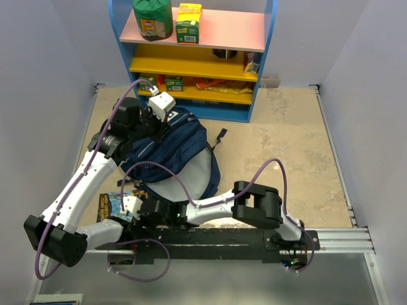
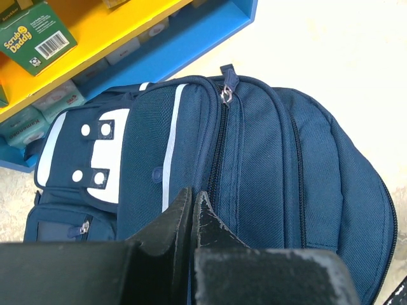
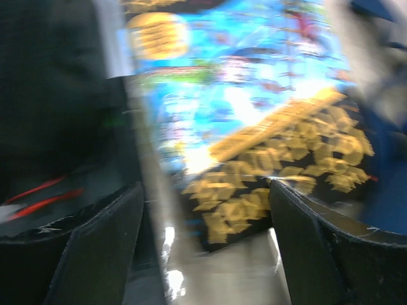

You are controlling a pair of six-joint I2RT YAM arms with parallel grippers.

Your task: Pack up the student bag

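Observation:
The navy backpack lies on the floor in the top view, its grey inner face showing at the near side. In the left wrist view, my left gripper is shut on the backpack's fabric beside the dark zipper. A flat blue book-like item with a black and gold edge lies left of the bag, partly covered by my right arm. Blurred in the right wrist view, this item is beyond my right gripper, whose fingers stand wide apart with nothing held between them.
A shelf unit with green and yellow boxes stands behind the bag. To the right the floor is clear. A dark rail runs along the front, under my right arm.

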